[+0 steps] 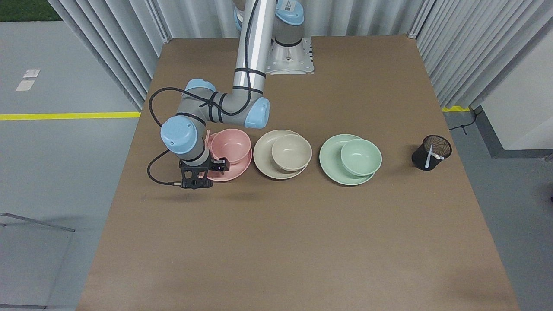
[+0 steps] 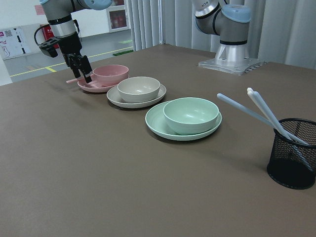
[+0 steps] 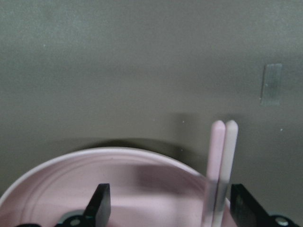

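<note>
My open gripper is low over the pink plate [image 3: 137, 184], its fingers straddling one pink and one whitish chopstick [image 3: 214, 165], which lie nearer the right finger in the wrist view. The chopsticks rest across the plate's rim. A pink bowl [image 1: 230, 142] sits on that plate. In the front view the gripper body covers much of the chopsticks and the plate's left part. In the left view the gripper [image 2: 81, 77] points down at them.
Right of these stand a cream bowl [image 1: 291, 150] on its plate, a mint bowl [image 1: 361, 155] on its plate, and a black mesh holder [image 1: 422, 160] with white sticks. The front half of the table [image 1: 295, 249] is clear.
</note>
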